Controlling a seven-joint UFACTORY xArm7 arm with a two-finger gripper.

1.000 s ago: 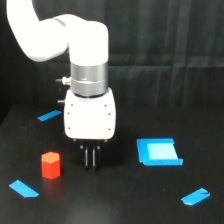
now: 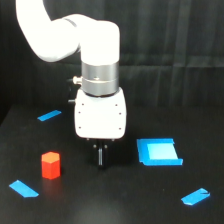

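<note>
A red-orange block (image 2: 50, 166) sits on the black table at the left of the camera view. To its right and apart from it is my gripper (image 2: 101, 156), pointing down below the white arm's hand. Its fingers are small and dark against the table, so whether they are apart or together is unclear. No object shows at the fingertips. A pale square (image 2: 162, 151) edged with blue tape lies on the table right of the gripper.
Blue tape strips mark the table: one at back left (image 2: 49, 115), one at front left (image 2: 24, 188) and one at front right (image 2: 195, 197). A dark curtain (image 2: 170, 50) hangs behind. The front middle of the table is clear.
The arm and gripper have shifted right, away from the block and toward the pale square. The block and the square have stayed in place.
</note>
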